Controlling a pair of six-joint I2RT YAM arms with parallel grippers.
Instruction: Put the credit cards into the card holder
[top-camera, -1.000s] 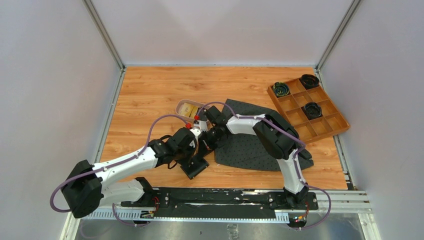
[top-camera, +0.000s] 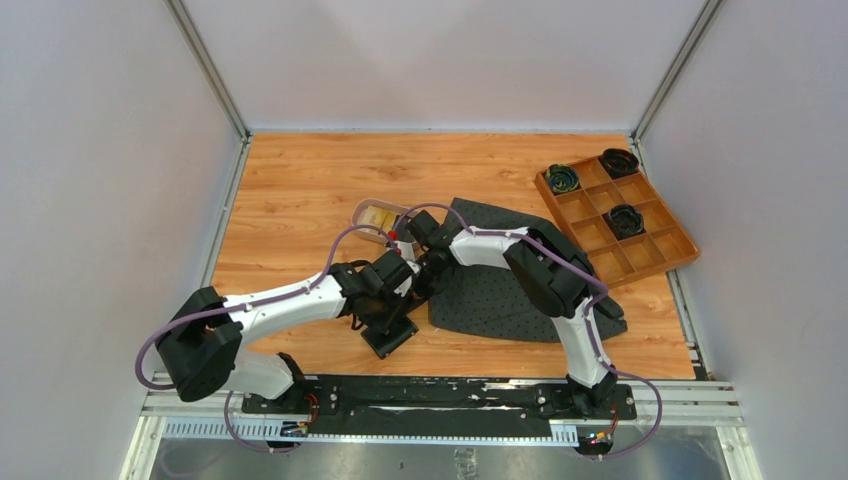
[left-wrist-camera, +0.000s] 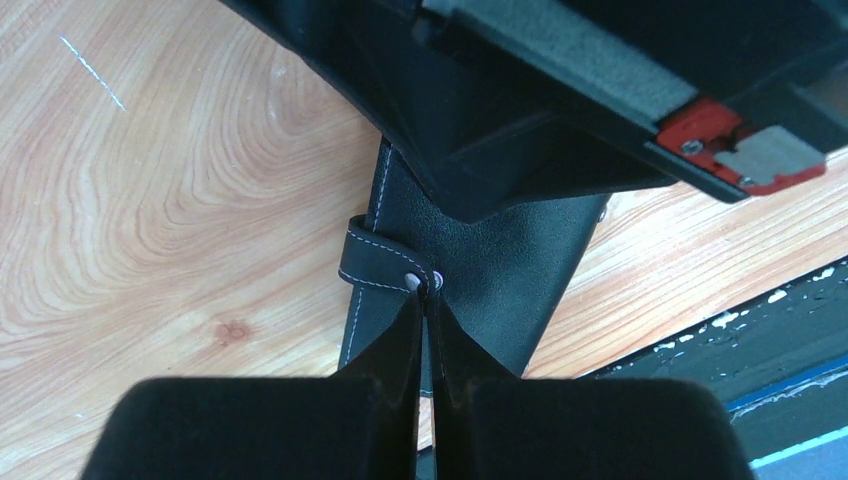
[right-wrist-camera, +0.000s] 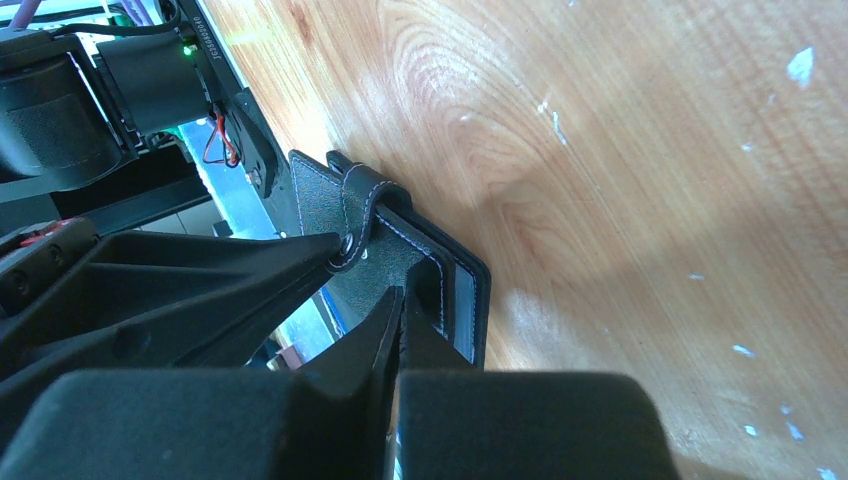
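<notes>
A black card holder (top-camera: 389, 337) lies on the table near its front edge, partly covered by both arms. In the left wrist view its stitched strap (left-wrist-camera: 380, 262) reaches over the cover, with two metal snap parts close together. My left gripper is shut, its tips right at the strap's end; whether they pinch it cannot be made out. The right wrist view shows my right gripper shut at the holder's side, nothing seen between its tips. Whether cards are inside the holder is hidden.
A clear bin (top-camera: 360, 212) with yellow items stands behind the arms. A dark patterned cloth (top-camera: 480, 318) lies under the right arm. The wooden tray (top-camera: 650, 254) with rolled items is at the right. Bare table lies at the back and left.
My left arm has shifted to the right, its wrist coming nearer the right gripper. The right arm and the card holder look unmoved.
</notes>
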